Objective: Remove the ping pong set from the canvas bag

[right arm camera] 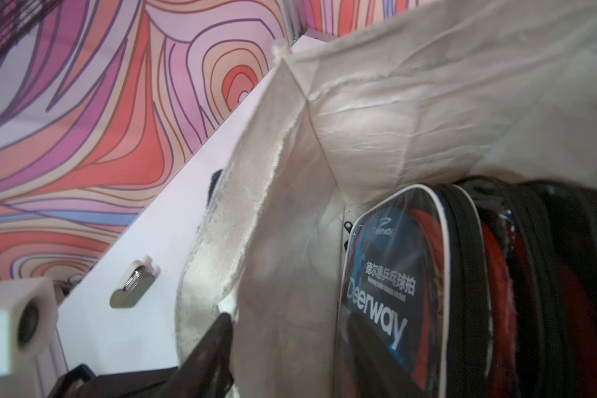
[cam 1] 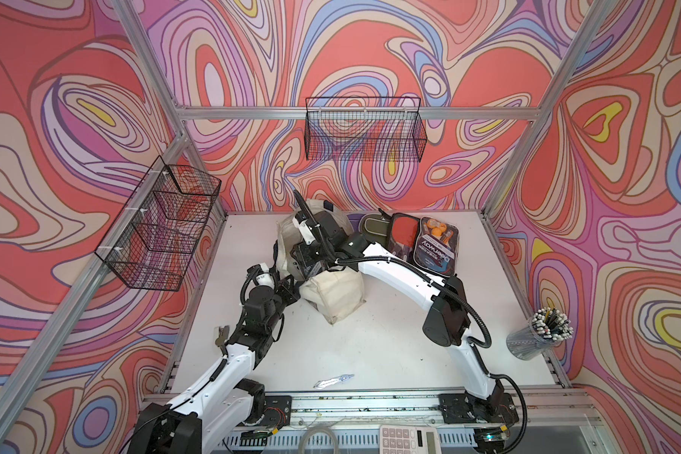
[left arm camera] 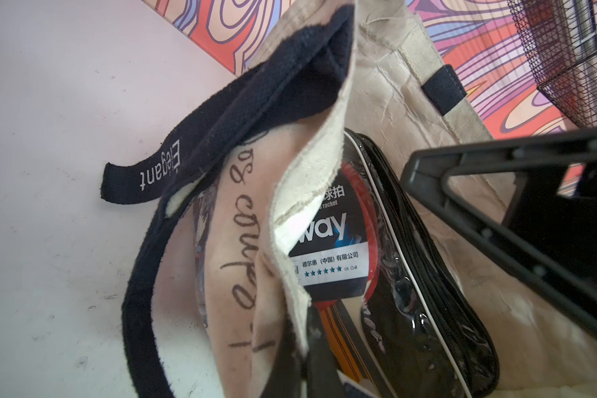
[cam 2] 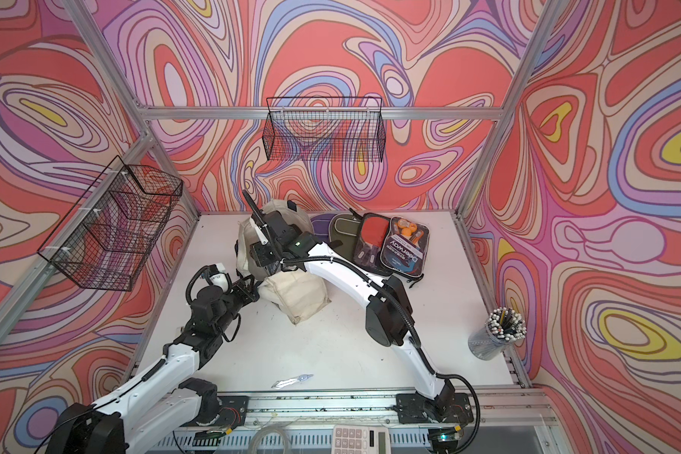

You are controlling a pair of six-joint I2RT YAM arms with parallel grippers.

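Observation:
The cream canvas bag (cam 1: 335, 293) stands upright at the back left of the table, its mouth held wide. My left gripper is shut on the bag's near left rim, the cloth running between its fingers. Inside, several black-edged ping pong sets stand side by side; the outermost set (right arm camera: 391, 292) has a white-piped edge and "Deerway" print. In the left wrist view the same kind of set (left arm camera: 338, 245) shows behind the rim. My right gripper hangs in the bag mouth with fingers apart, one finger (right arm camera: 371, 358) in front of the outermost set. Its lower parts are hidden.
Right of the bag, a purple case, an olive case (cam 1: 373, 225), a red paddle set (cam 1: 403, 233) and a Deerway set with orange balls (cam 1: 436, 246) lie in a row. A pen cup (cam 1: 526, 342) stands far right. The table's front middle is mostly clear.

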